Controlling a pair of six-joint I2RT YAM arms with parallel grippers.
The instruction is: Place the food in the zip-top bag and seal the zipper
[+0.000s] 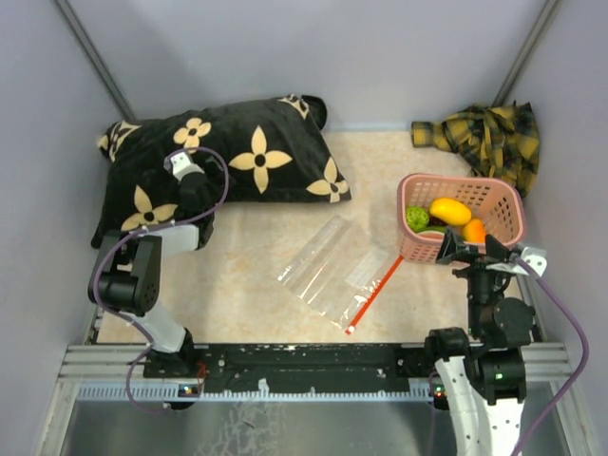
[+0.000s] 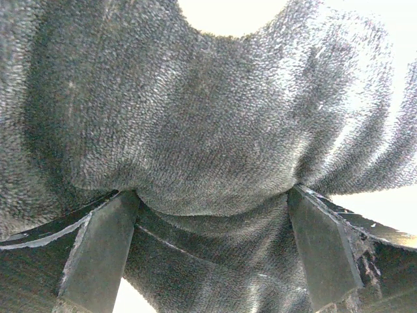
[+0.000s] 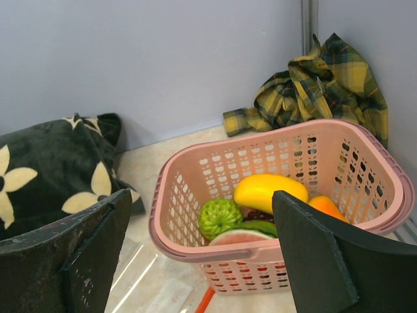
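Note:
A clear zip top bag point(image 1: 332, 271) with a red slider strip point(image 1: 373, 296) lies flat and empty at the middle of the table. Toy food is heaped in a pink basket point(image 3: 215, 166): a yellow piece point(image 3: 270, 190), a green one point(image 3: 218, 217), an orange one point(image 3: 326, 208) and a melon slice point(image 3: 242, 237). Over the basket's near edge, my right gripper point(image 1: 475, 249) is open and empty. At the left, my left gripper has its fingers spread against a dark flowered cloth point(image 2: 208, 117), whose folds bulge between them.
Against the back wall, the same dark flowered cloth point(image 1: 252, 123) spreads across the left half. A yellow-black checked cloth point(image 1: 489, 142) lies bunched behind the basket. Bare table shows left of the bag and between the bag and the checked cloth.

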